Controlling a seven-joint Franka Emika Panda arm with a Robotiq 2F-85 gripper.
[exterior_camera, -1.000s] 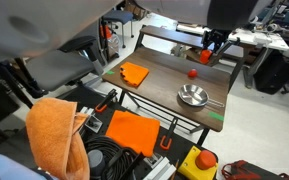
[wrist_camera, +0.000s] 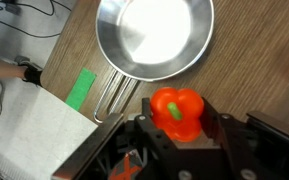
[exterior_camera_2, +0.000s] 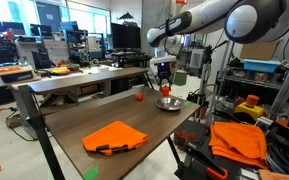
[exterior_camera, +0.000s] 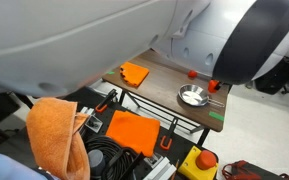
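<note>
A round, shiny red object with a green spot (wrist_camera: 177, 112), tomato-like, is held in my gripper, which is shut on it in the wrist view. The silver pan (wrist_camera: 154, 35) lies just ahead of it on the wooden table, its wire handle (wrist_camera: 114, 95) reaching toward the table edge. From the second exterior view, the held red object (exterior_camera_2: 165, 85) hangs just above and behind the pan (exterior_camera_2: 170, 102). A second red object (exterior_camera_2: 139, 97) rests on the table to the left. In the first exterior view, my arm covers much of the scene.
An orange cloth (exterior_camera_2: 117, 136) lies at the table's other end. Green tape (wrist_camera: 81, 89) marks the table edge near the pan handle. Bare wood (exterior_camera_2: 89, 122) lies between cloth and pan. Another orange cloth (exterior_camera: 132, 131) and cables are below the table.
The held red object has come down from high above the table, closer to the pan. The pan, the other red object and the cloth have stayed put.
</note>
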